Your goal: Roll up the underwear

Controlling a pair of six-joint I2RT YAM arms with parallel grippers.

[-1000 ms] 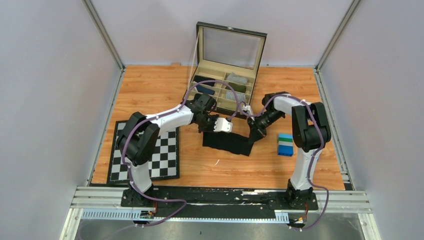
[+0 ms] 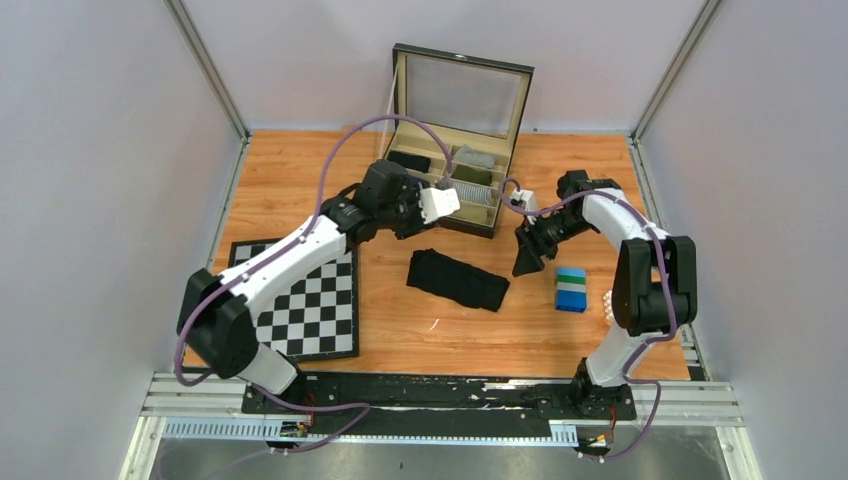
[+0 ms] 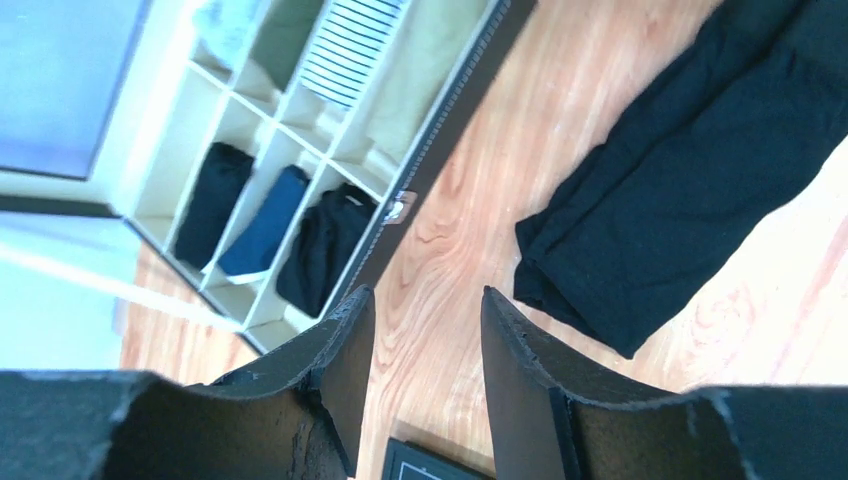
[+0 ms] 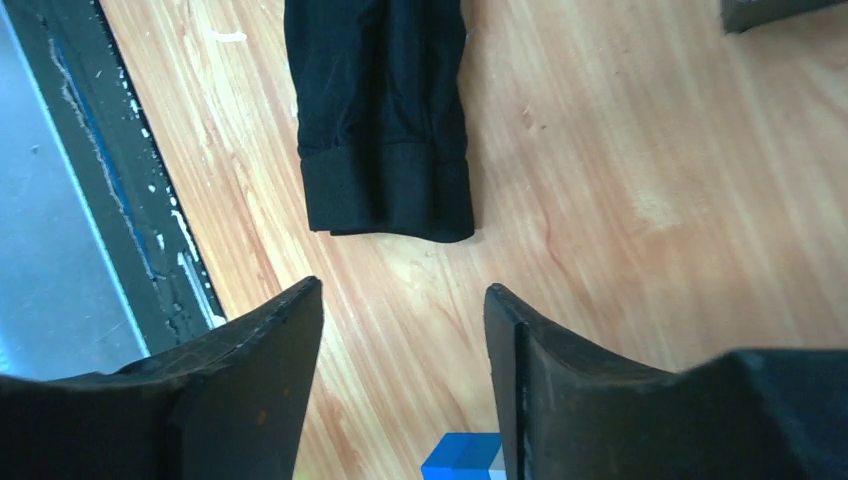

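Black underwear [image 2: 455,280] lies flat as a folded strip on the wood, mid table; its left end fills the right of the left wrist view [image 3: 680,190], its waistband end shows in the right wrist view [image 4: 385,185]. My left gripper hangs above and left of it, fingers apart with nothing between them. My right gripper is raised beyond the waistband end, also open and empty.
An open compartment box [image 2: 470,230] with rolled garments stands behind the underwear. A checkerboard [image 2: 310,340] lies at the left, stacked blue and green blocks [image 2: 570,298] at the right. The near middle is clear.
Both arms have lifted off the underwear, my right gripper moving rightward and my left one up. The underwear stays in much the same place, now uncovered.
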